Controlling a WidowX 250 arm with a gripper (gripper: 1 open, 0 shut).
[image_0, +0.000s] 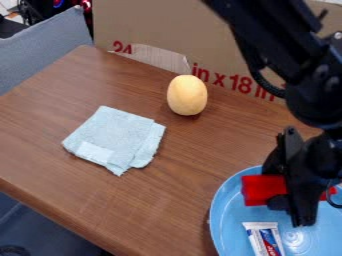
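Observation:
My gripper (297, 188) reaches down from the upper right and is shut on a red object (263, 186) over a blue plate (231, 226) at the lower right. Part of the red object is hidden behind the fingers. A white packet (263, 239) with blue and red print lies on the plate below it.
A folded light-blue cloth (114, 140) lies on the left of the wooden table (74, 95). A yellow egg-shaped object (187, 95) stands near a cardboard box (201, 40) at the back. Bare table lies between cloth and plate.

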